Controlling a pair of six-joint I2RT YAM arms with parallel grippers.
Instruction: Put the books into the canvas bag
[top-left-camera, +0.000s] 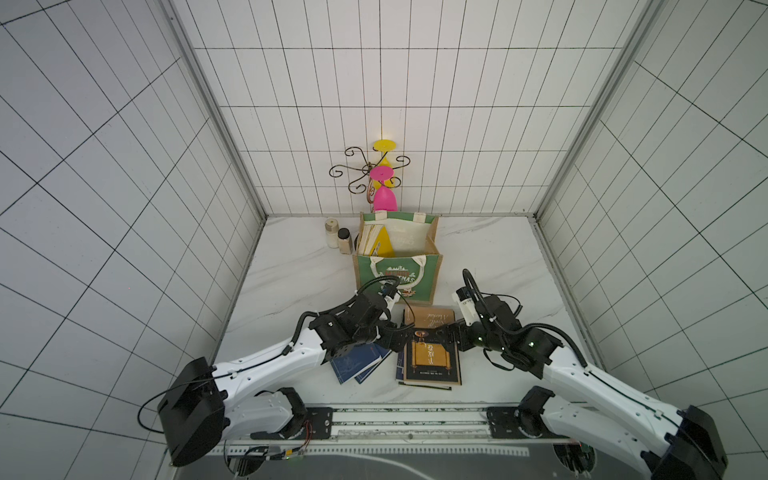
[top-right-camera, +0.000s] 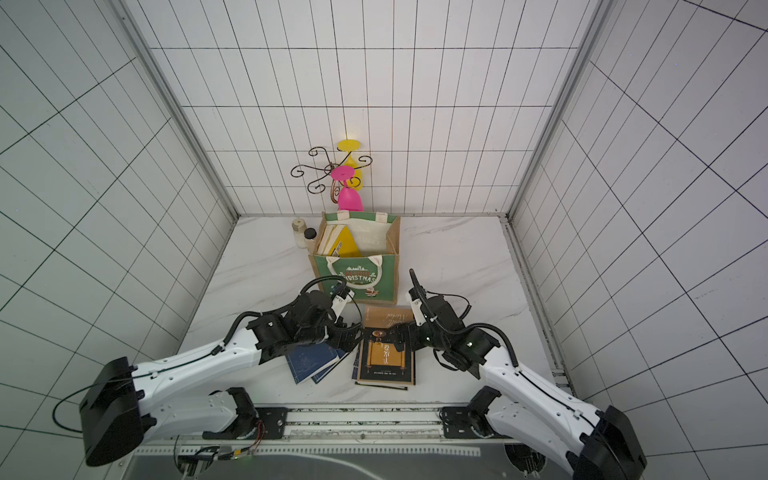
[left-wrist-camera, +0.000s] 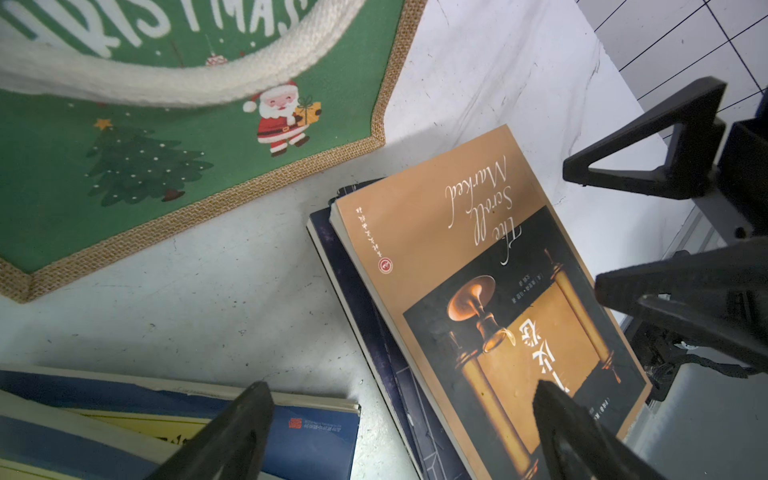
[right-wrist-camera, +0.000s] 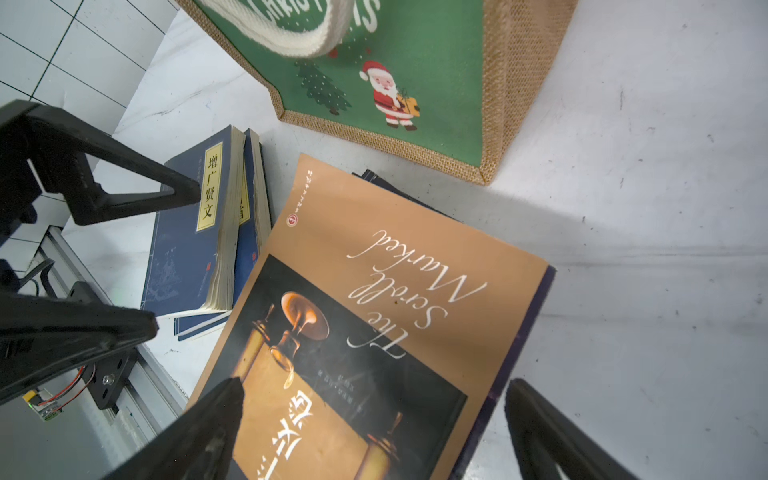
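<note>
The green canvas bag stands upright with yellow and pale items inside. In front of it lie a stack of books topped by "The Scroll Marked" and, to its left, a pile of blue books. My left gripper is open above the near books, between the two piles. My right gripper is open over the right side of the scroll book stack. Neither holds anything. In each wrist view, the other arm's black fingers show at the side.
Two small jars stand left of the bag. A wire ornament with pink and yellow pieces is behind it. The marble table is clear right of the bag; tiled walls enclose it.
</note>
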